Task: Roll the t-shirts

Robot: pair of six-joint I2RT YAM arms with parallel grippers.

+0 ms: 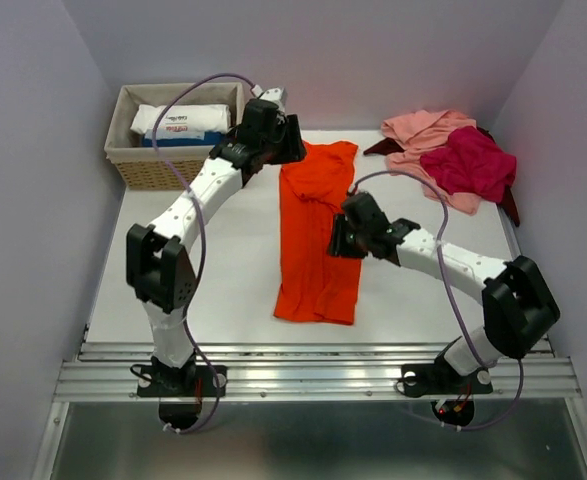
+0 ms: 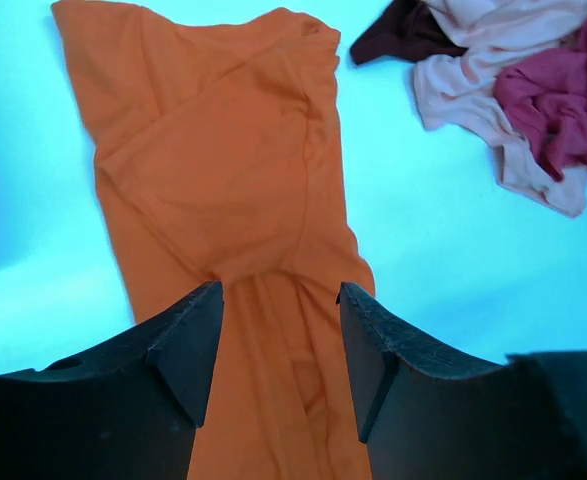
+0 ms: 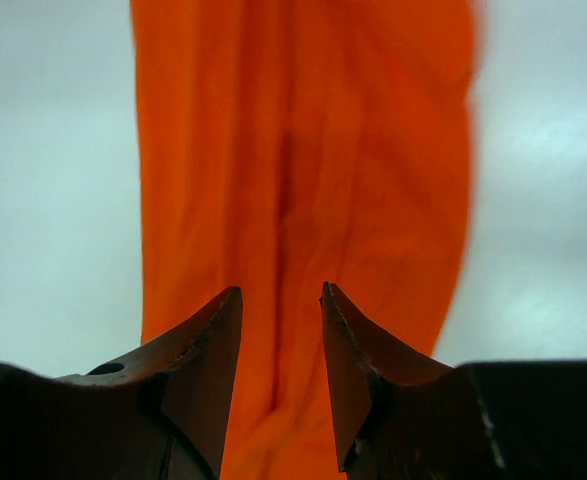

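An orange-red t-shirt (image 1: 313, 270) lies spread lengthwise on the white table, its top end gathered in folds, as the left wrist view (image 2: 223, 180) also shows. My left gripper (image 1: 286, 135) is raised over the top-left end of the shirt, open, empty between its fingers. My right gripper (image 1: 345, 230) is above the middle of the shirt, open, with the cloth visible below between its fingertips in the blurred right wrist view (image 3: 281, 292).
A pile of pink, magenta and dark clothes (image 1: 467, 165) lies at the back right. A wicker basket (image 1: 148, 172) with white and blue packages stands at the back left. The table is clear on either side of the shirt.
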